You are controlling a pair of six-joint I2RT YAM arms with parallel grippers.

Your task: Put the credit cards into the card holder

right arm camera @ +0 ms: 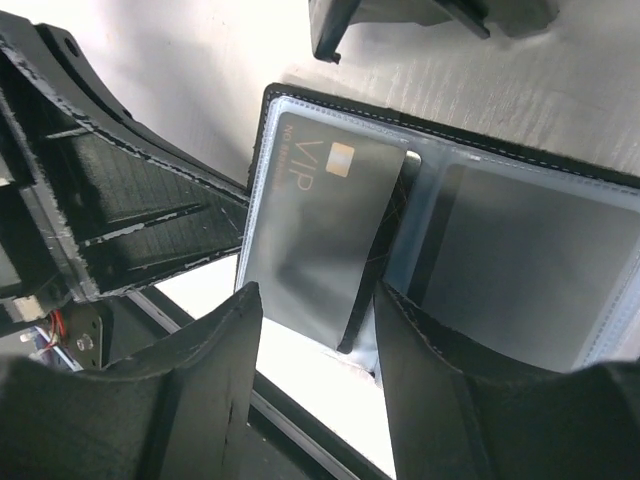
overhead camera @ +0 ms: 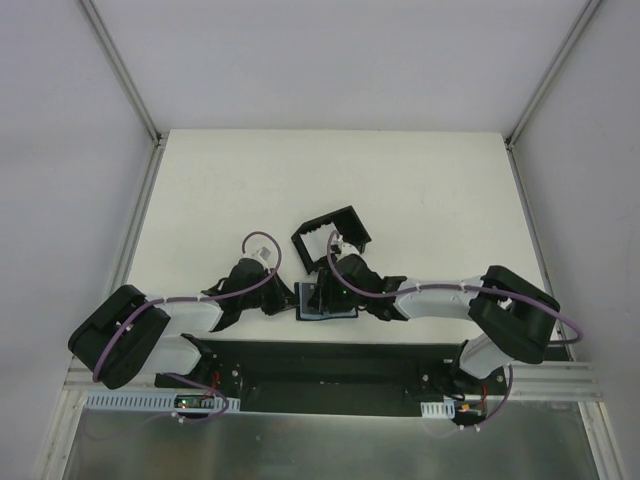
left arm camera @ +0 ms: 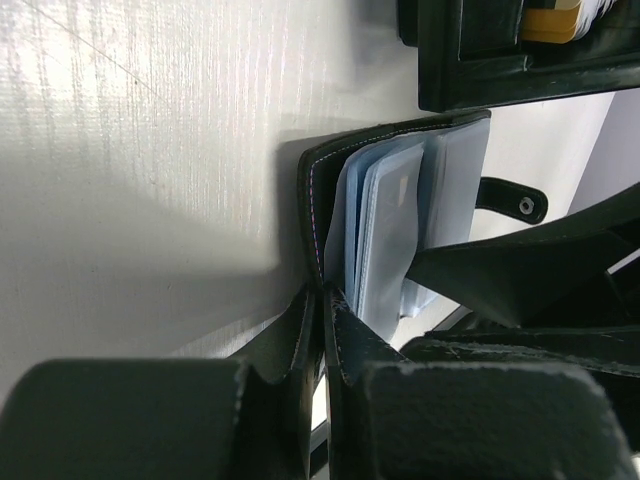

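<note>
The open card holder (overhead camera: 340,314) lies near the table's front edge, its clear sleeves fanned between both grippers. In the right wrist view, the black VIP card (right arm camera: 310,220) rests mostly inside a clear sleeve; only a narrow dark strip shows along its right edge. My left gripper is shut on the holder's edge. Over the card, my right gripper stands open with nothing clasped. Its right-hand fingertip (right arm camera: 382,300) is close to the card's exposed edge; whether they touch, I cannot tell.
Behind the holder sits a black box (overhead camera: 349,216) with white contents, close to the right gripper. The holder's strap with a snap (left arm camera: 525,205) sticks out on its far side. The back of the white table (overhead camera: 240,165) is clear.
</note>
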